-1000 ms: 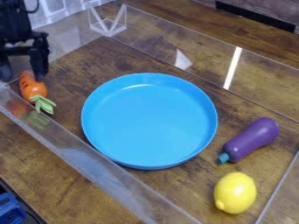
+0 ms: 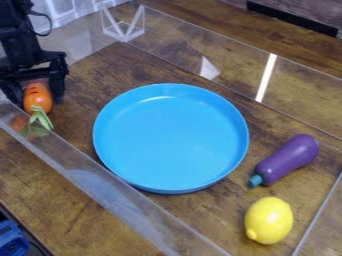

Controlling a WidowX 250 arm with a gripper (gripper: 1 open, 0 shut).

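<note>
An orange carrot (image 2: pixel 38 100) with green leaves lies at the left of the wooden floor, beside the clear wall. My black gripper (image 2: pixel 30 86) is low at the left edge, open, its fingers around or just over the carrot's upper part; whether they touch it is unclear. A blue plate (image 2: pixel 170 138) lies in the middle, empty. A purple eggplant (image 2: pixel 286 158) and a yellow lemon (image 2: pixel 269 220) lie to the right of the plate.
Transparent walls (image 2: pixel 111 195) enclose the area. Bare wood (image 2: pixel 134 70) shows behind the plate. A blue object (image 2: pixel 8 240) is at the lower left corner, outside the walls.
My gripper has come down and slightly right onto the carrot, which has shifted a little. The plate, eggplant and lemon are unmoved.
</note>
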